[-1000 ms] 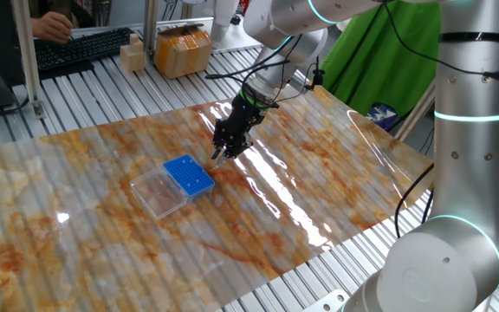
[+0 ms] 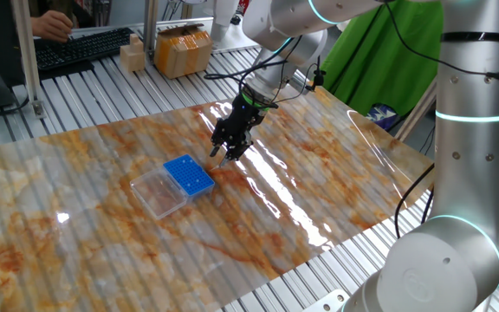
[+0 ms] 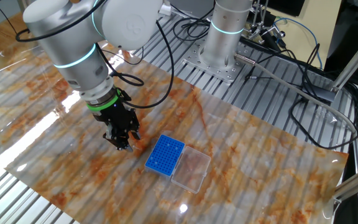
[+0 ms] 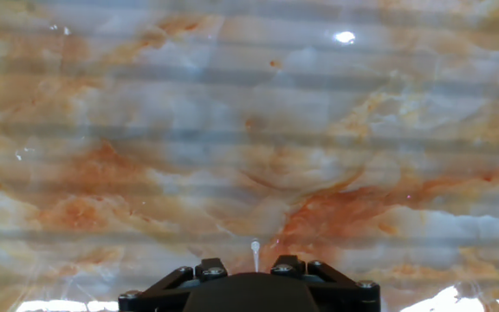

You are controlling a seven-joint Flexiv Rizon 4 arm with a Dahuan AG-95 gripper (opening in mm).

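My gripper (image 2: pixel 219 158) points down over the marbled sheet, just beyond the blue tube rack (image 2: pixel 189 175) and apart from it. Its two fingers stand spread, clearest in exterior view 1. In the wrist view, the black finger parts show at the bottom edge with a wide gap. A small clear tube (image 4: pixel 255 253) with a round end appears in line with this gap, touching neither finger part; its lower end is hidden by the gripper body. The rack's clear lid (image 3: pixel 191 169) lies open beside the rack. A few pale tube tops show in the rack.
The marbled sheet (image 2: pixel 76 251) is clear around the rack, with bright glare streaks. Behind it stand a cardboard box (image 2: pixel 183 50), wooden blocks (image 2: pixel 132 55) and a keyboard (image 2: pixel 93 47). A person's hand (image 2: pixel 52 26) is at the far left.
A second ago the fingers were close together; they have since spread apart. The arm, rack and lid show no clear movement.
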